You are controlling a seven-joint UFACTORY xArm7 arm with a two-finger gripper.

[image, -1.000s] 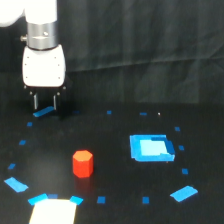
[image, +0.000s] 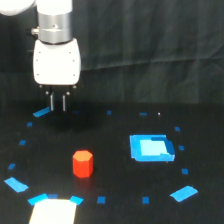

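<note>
A red block (image: 83,164) with a hexagonal outline stands on the black table, left of the middle. To its right lies a blue square tray-like piece (image: 134,150) with a white centre. High at the back left hangs my gripper (image: 58,103), pointing down, well behind and apart from both. Its two thin fingers (image: 65,102) are separated by a visible gap, and nothing shows between them.
Several blue tape strips and small blue squares mark the table, among them one strip (image: 184,193) at the right. A pale square (image: 52,211) sits at the front-left edge. A dark curtain (image: 150,60) hangs behind. The table's middle is largely clear.
My gripper has shifted to the right, and its fingers appear somewhat closer together in the view. The red block and the blue piece have stayed in place.
</note>
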